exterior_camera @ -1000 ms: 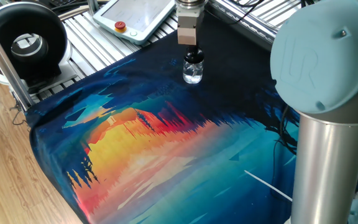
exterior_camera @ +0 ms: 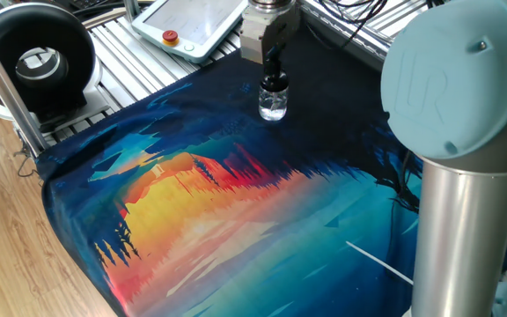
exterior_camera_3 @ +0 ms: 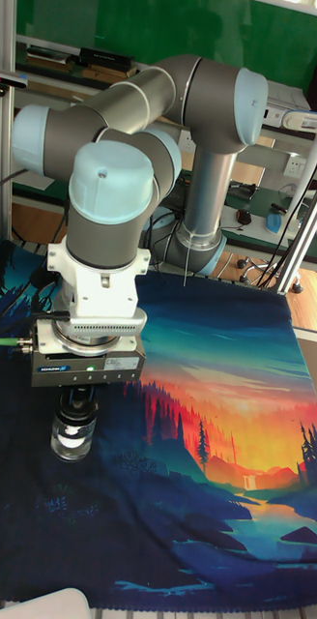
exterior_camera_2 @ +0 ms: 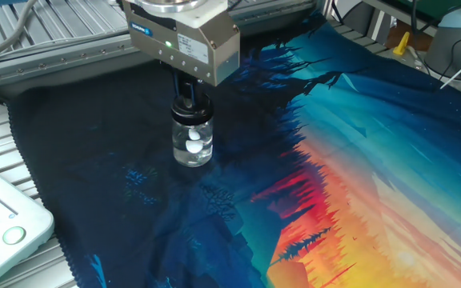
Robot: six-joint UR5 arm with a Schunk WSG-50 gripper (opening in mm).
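A clear glass jar [exterior_camera_2: 193,144] with a black lid [exterior_camera_2: 191,112] stands upright on the dark part of the printed cloth. Something white shows inside or through the glass. My gripper [exterior_camera_2: 190,102] points straight down over it, its black fingers reaching to the lid. Black fingers against a black lid hide whether they press on it. In the first exterior view the same jar [exterior_camera: 273,103] sits below the gripper [exterior_camera: 275,77]; in the third view the jar [exterior_camera_3: 71,438] is near the cloth's left side.
The printed cloth [exterior_camera: 236,220] covers the table with some folds; its middle is free. A teach pendant [exterior_camera: 189,26] with a red button lies at the edge. A black round device [exterior_camera: 38,70] stands beside it. A thin white stick or cable [exterior_camera: 378,261] crosses near the arm's column.
My gripper's body has turned about its vertical axis over the jar, so more of its side shows. The jar stays at nearly the same spot.
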